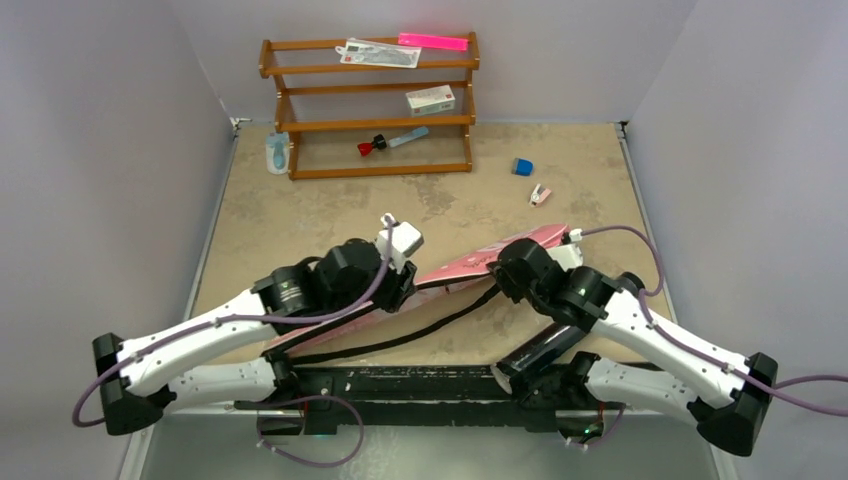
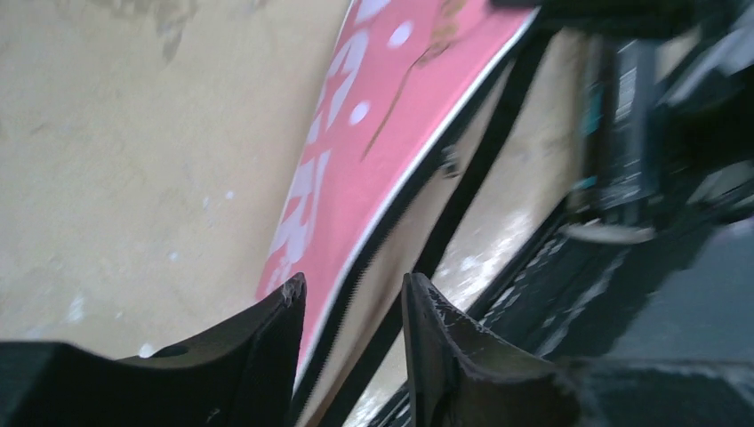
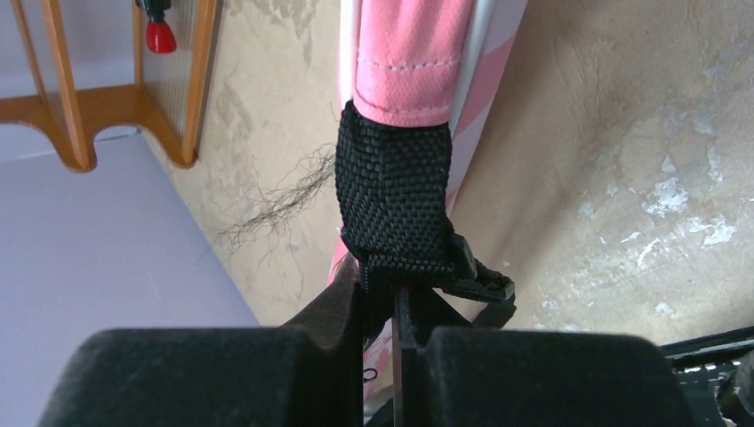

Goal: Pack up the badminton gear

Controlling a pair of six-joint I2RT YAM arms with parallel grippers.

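A long pink bag (image 1: 468,266) with white print and black edging lies slantwise across the table. Along its front side runs a black strap (image 1: 420,332). My left gripper is open above the bag's lower part; the black edging and strap pass below and between its fingers in the left wrist view, and contact cannot be made out. In the right wrist view, my right gripper is shut on black webbing (image 3: 396,178) at the bag's end, which joins a pink stitched tab (image 3: 413,67). The bag's contents are hidden.
A black tube (image 1: 540,357) lies at the front right, beneath the right arm. At the back stands a wooden rack (image 1: 380,125) with small items. A blue object (image 1: 522,167) and a small pink-and-white clip (image 1: 540,195) lie back right. The back left table has a small white-and-blue packet on it, beside the rack.
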